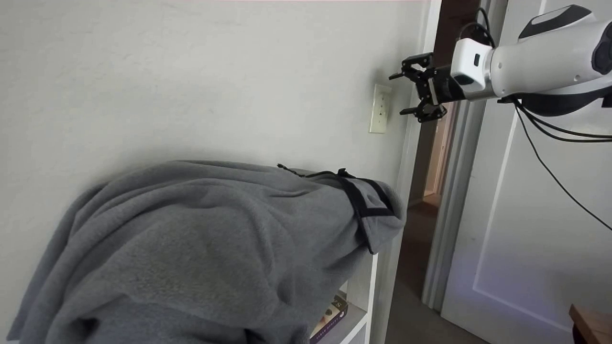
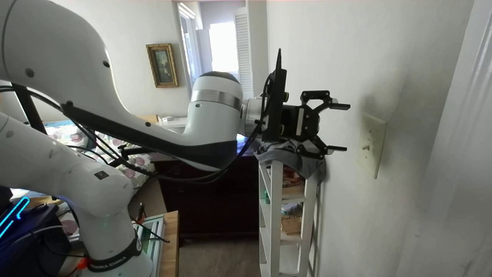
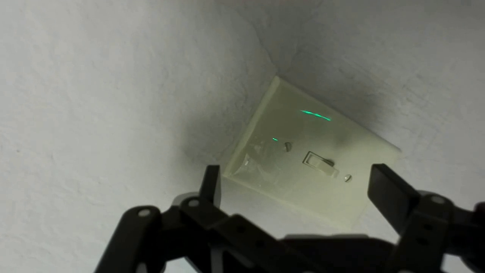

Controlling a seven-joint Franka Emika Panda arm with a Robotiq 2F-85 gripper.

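A cream wall plate (image 3: 291,177) with a single toggle switch (image 3: 321,164) fills the middle of the wrist view, turned at a slant. The same switch plate (image 2: 374,143) is on the wall at right in exterior view 2, and the plate (image 1: 379,109) appears beside the door frame in exterior view 1. My gripper (image 2: 341,127) is open and faces the wall, with a gap between its fingertips and the plate. Nothing lies between the fingers. In the wrist view, the gripper has one finger at the plate's lower left corner and the other over its right side.
A grey fleece (image 1: 189,241) is draped over a white shelf unit (image 2: 275,207) below the arm. The door frame (image 1: 401,229) and a white door (image 1: 516,229) stand close on the right. Bare wall (image 1: 201,74) surrounds the plate.
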